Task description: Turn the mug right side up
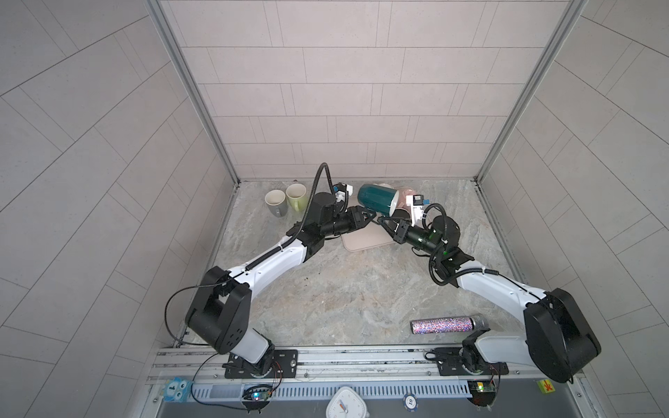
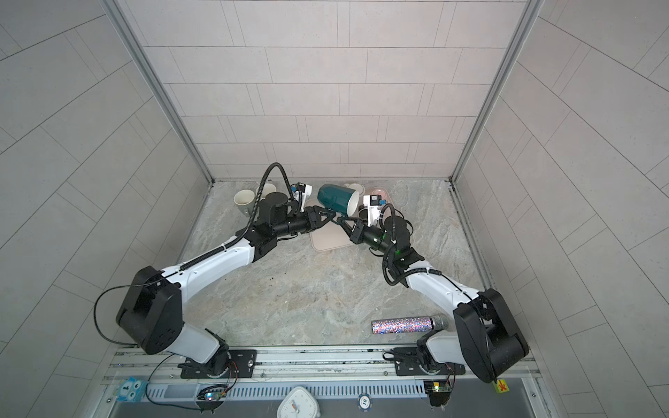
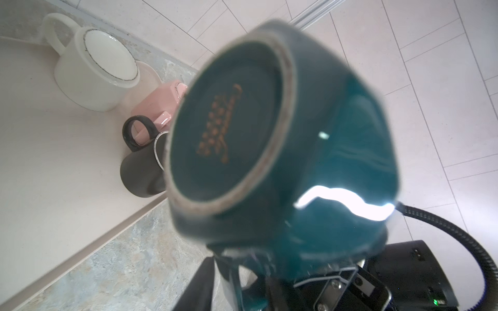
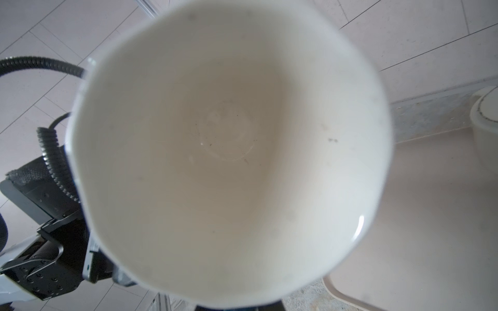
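Observation:
Off the table, the teal mug (image 1: pixel 377 199) lies on its side in the air between my two grippers. Its base faces the left wrist camera, and its white inside (image 4: pixel 228 155) fills most of the right wrist view. The left gripper (image 1: pixel 375 216) and right gripper (image 1: pixel 380 220) meet just below the mug. In the left wrist view, dark fingers (image 3: pixel 199 285) stand apart under the mug with some teal showing between them, probably the handle. The mug hides the right fingers in the right wrist view. How firmly either finger grips is unclear.
Beneath the mug is a pale tray (image 1: pixel 366 240). A white mug (image 3: pixel 98 67), a pink mug (image 3: pixel 155 106) and a dark mug (image 3: pixel 142 171) stand on it, upside down or tipped. Two cups, grey (image 1: pixel 276 202) and green (image 1: pixel 297 196), stand at back left. A glittery bottle (image 1: pixel 446 325) lies at front right.

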